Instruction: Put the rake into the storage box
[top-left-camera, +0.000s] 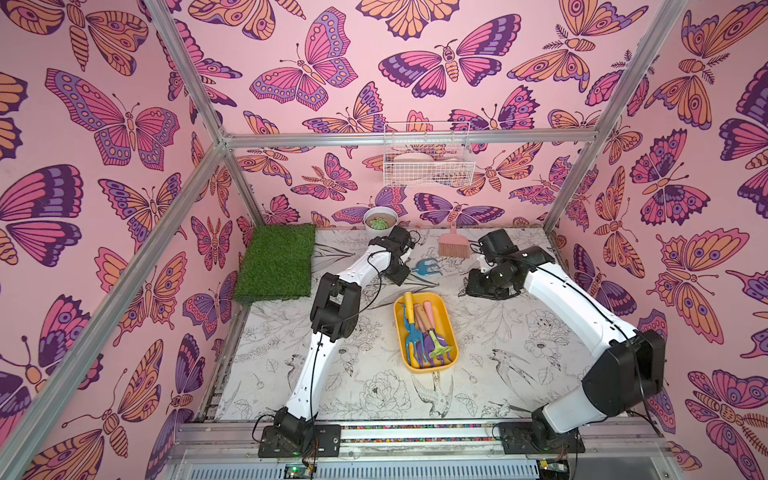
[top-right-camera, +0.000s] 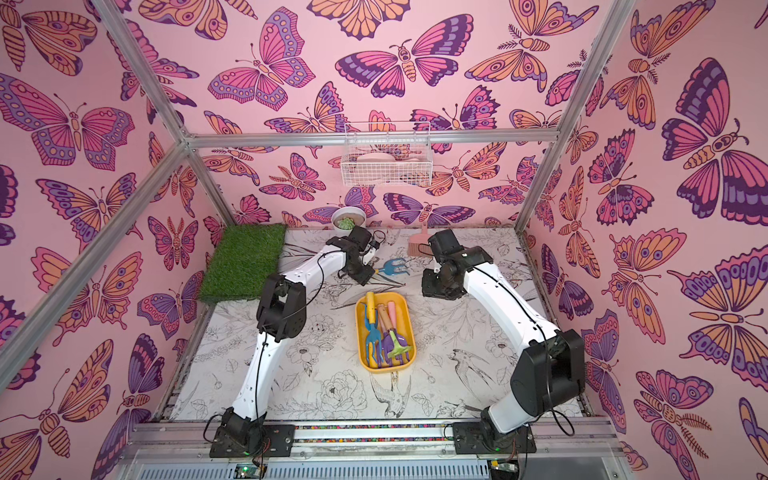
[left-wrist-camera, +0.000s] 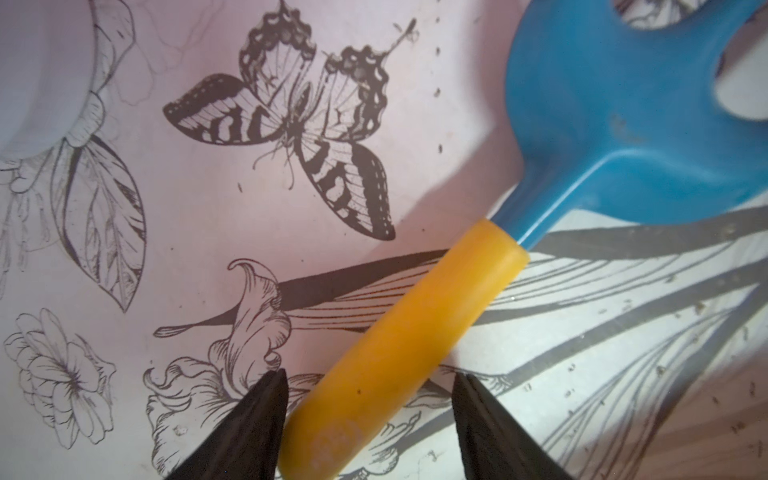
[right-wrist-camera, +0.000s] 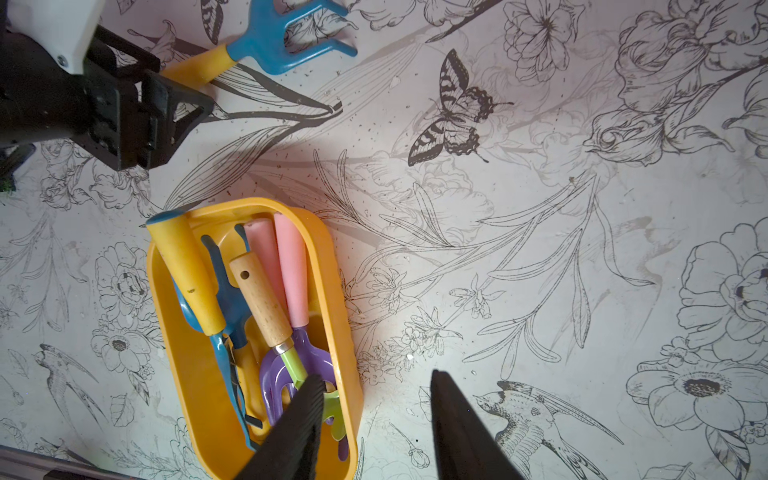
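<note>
A small rake (left-wrist-camera: 624, 120) with a blue head and yellow handle lies on the table towards the back. My left gripper stands open low over it, the handle's end between its fingers in the left wrist view without visible grip. The yellow storage box (top-left-camera: 450, 313) sits at the table's middle, in front of the rake. Several garden tools with yellow, pink and wooden handles lie in the box, seen best in the right wrist view. My right gripper is open and empty, raised near the box's right wall.
A white pot with a succulent (top-left-camera: 380, 220) stands behind the left gripper. A pink brush (top-left-camera: 453, 245) rests by the back wall. Artificial grass (top-left-camera: 276, 262) covers the back left corner. Bare table lies right of the box.
</note>
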